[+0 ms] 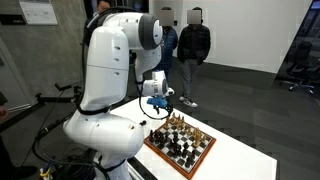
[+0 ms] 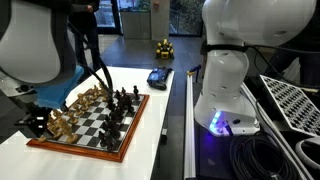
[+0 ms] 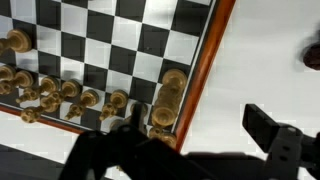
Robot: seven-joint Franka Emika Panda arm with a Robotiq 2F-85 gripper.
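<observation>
My gripper stands open, its two dark fingers wide apart at the bottom of the wrist view. It is above the chessboard's wooden rim (image 3: 209, 48). Below the fingers, nearer the left finger, a gold chess piece (image 3: 168, 103) stands near the board's corner. More gold pieces (image 3: 90, 98) form rows to its left. In exterior view 1 the gripper (image 1: 158, 104) is at the far left corner of the chessboard (image 1: 205, 146). In exterior view 2 it hangs close by the gold pieces (image 2: 62, 128); whether it touches any I cannot tell.
Dark chess pieces (image 2: 118, 118) fill the board's other side. One dark piece (image 3: 312, 56) is off the board on the white table (image 1: 238, 158). A dark box-shaped object (image 2: 159, 77) lies near the table's far edge. Two people (image 1: 193, 45) stand behind the table.
</observation>
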